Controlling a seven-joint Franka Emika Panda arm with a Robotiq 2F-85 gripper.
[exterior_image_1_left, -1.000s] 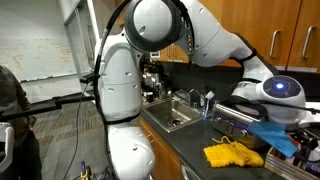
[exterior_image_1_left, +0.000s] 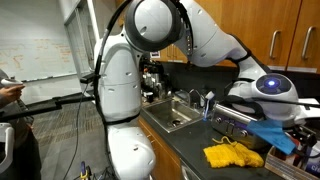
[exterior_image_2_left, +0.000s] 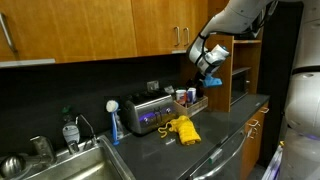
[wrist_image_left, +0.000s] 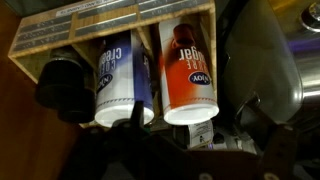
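My gripper is open over a wooden box (exterior_image_2_left: 203, 103) at the back of the counter. In the wrist view, a white container with a red-orange label (wrist_image_left: 187, 75) lies between the lines of its two fingers, with no grip on it. A white container with a blue label (wrist_image_left: 124, 80) stands to its left, partly behind the left finger. Further left are dark-capped jars (wrist_image_left: 62, 85). Exterior view 2 shows the gripper above the box's right side; whether the fingers touch anything there is too small to tell.
Left of the box stands a silver toaster (exterior_image_2_left: 150, 111). A yellow cloth (exterior_image_2_left: 184, 129) lies on the dark counter in front of it. The sink (exterior_image_2_left: 62, 165) and a blue brush (exterior_image_2_left: 113, 121) are further left. Wooden cupboards (exterior_image_1_left: 255, 25) hang overhead. The front counter is clear.
In exterior view 1 the wrist has risen slightly over the last second. The cloth and toaster have stayed put.
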